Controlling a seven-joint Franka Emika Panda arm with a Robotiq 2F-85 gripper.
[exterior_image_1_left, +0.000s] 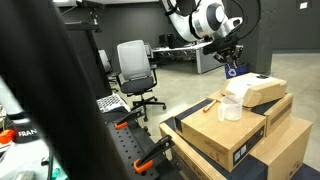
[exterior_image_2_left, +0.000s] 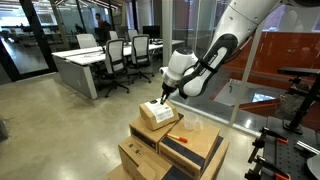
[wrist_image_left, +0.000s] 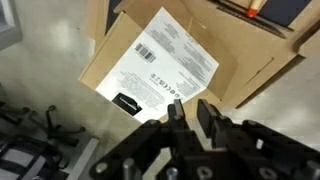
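My gripper stands open, with nothing between its fingers, in the wrist view. Beneath it is a cardboard box carrying a white printed label. Exterior view 2 has the gripper hanging above or just behind the small box, which rests on larger cartons. In exterior view 1 that small box is partly behind a clear container. An orange marker-like item lies on the carton top beside the container. The exact gap between the fingertips and the small box cannot be told.
Large cardboard cartons form the work surface, with open floor around them. A grey office chair stands at the back in exterior view 1. Desks are further off in exterior view 2.
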